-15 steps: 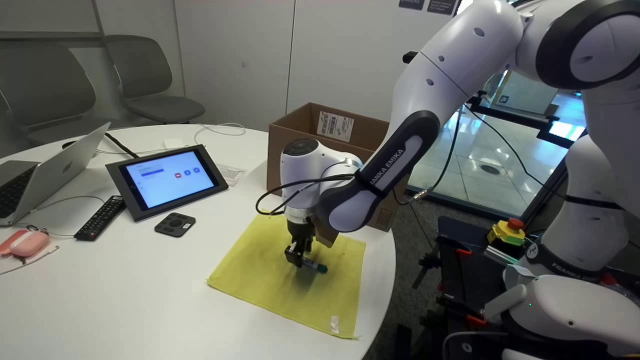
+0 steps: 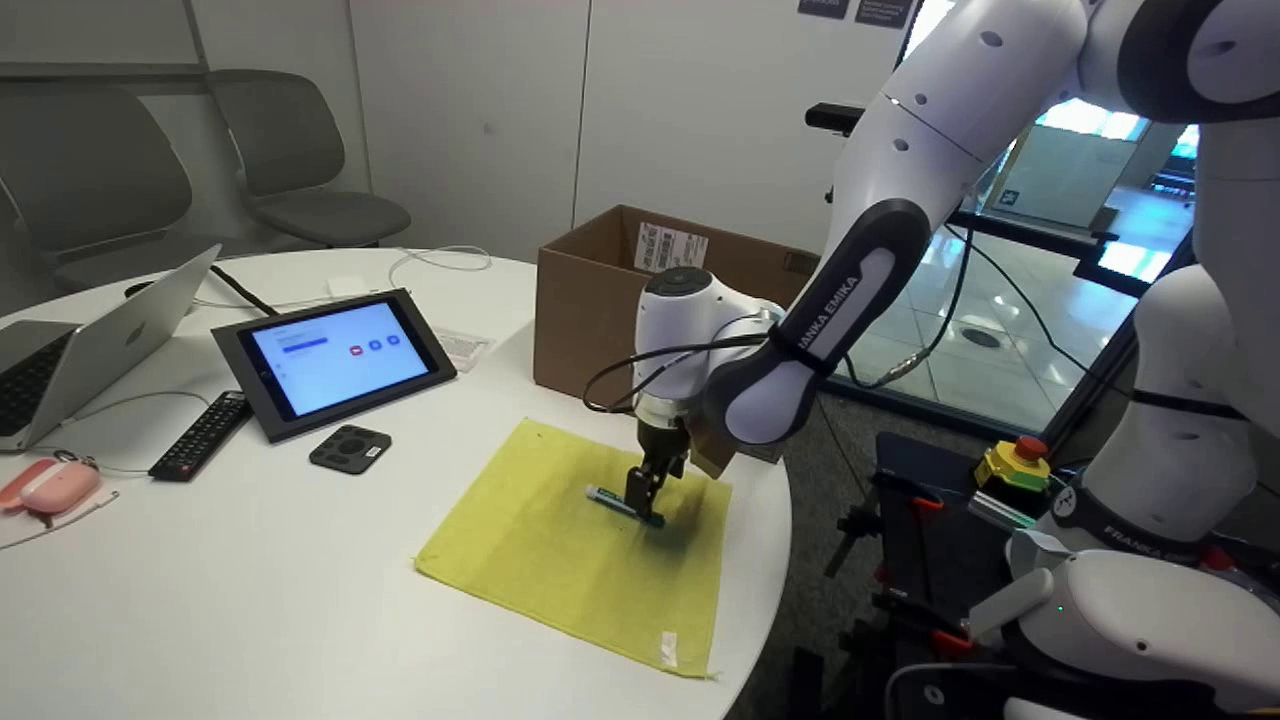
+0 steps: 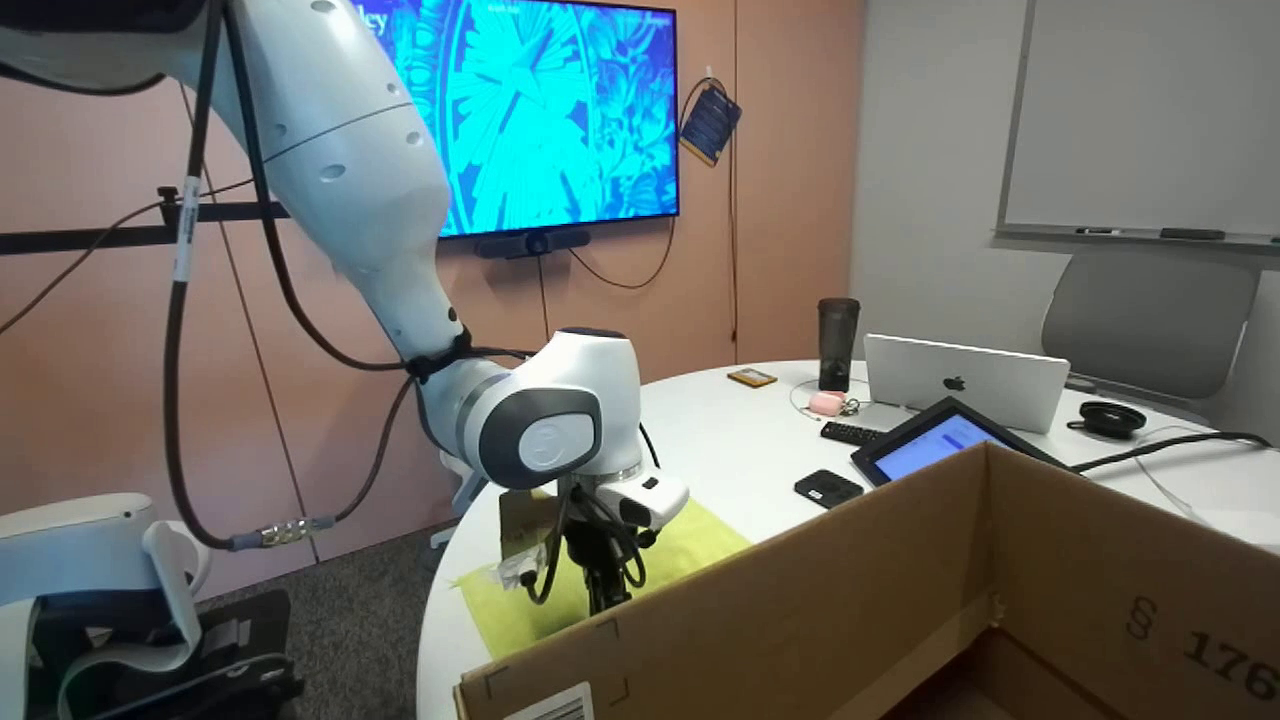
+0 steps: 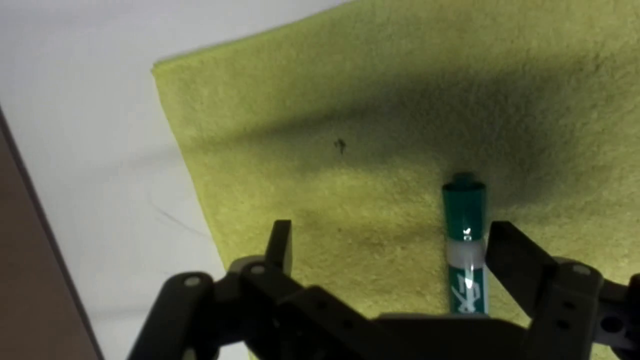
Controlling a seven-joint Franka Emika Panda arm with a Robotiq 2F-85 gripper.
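A marker [image 4: 466,252] with a green cap and a white-and-green body lies on the yellow cloth [image 2: 540,528]. In the wrist view it runs upright in the picture, its lower end hidden behind the gripper's body. My gripper is open over it. The marker sits between the two fingers, close beside the right finger [image 4: 516,264] and well apart from the left one. Whether the right finger touches it, I cannot tell. From exterior view 1, the gripper [image 2: 644,494] is low over the marker near its capped end. Exterior view 2 hides the marker and fingertips.
Behind the cloth stands an open cardboard box [image 2: 576,312], close to the arm. A tablet [image 2: 342,360], black puck-like device [image 2: 350,449], remote [image 2: 202,434] and laptop [image 2: 108,348] occupy the left. The white table [image 2: 300,600] is bare at the front left.
In exterior view 1 the arm and gripper have shifted right, from the marker's left part to nearer its cap. The marker's capped end appears slightly farther back.
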